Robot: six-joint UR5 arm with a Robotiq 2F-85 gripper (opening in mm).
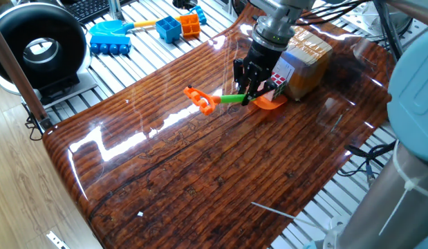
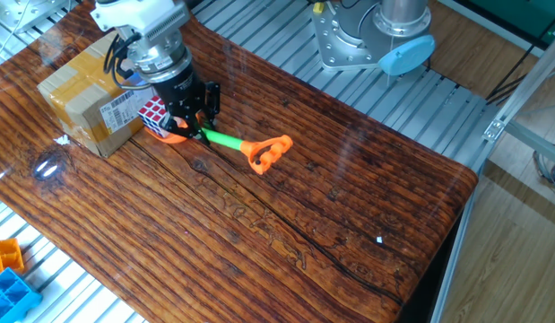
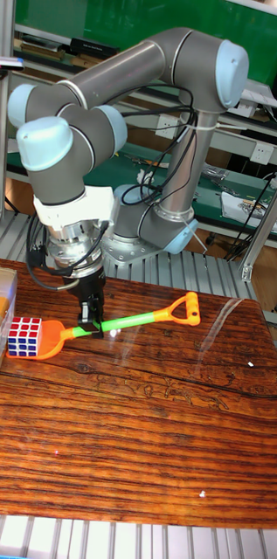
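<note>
A toy shovel with an orange handle, green shaft [image 1: 231, 98] and orange blade [image 3: 51, 339] lies low over the table. My gripper [image 3: 91, 326] points down, shut on the green shaft close to the blade. A Rubik's cube [image 3: 24, 337] with red, white and blue faces showing stands at the blade, beside the cardboard box [image 2: 95, 106]. In exterior view 1 my fingers hide part of the cube and blade. Whether the cube rests on the blade or just behind its edge, I cannot tell. The shovel's handle [image 2: 270, 152] reaches away from the box.
Glossy brown wood covers the table [image 1: 193, 180], mostly bare away from the box. Blue and orange toy blocks [image 1: 169, 29] and a blue toy shovel [image 1: 111, 28] lie on the slatted frame beyond its edge. A thin rod [image 1: 283, 213] juts over the near edge.
</note>
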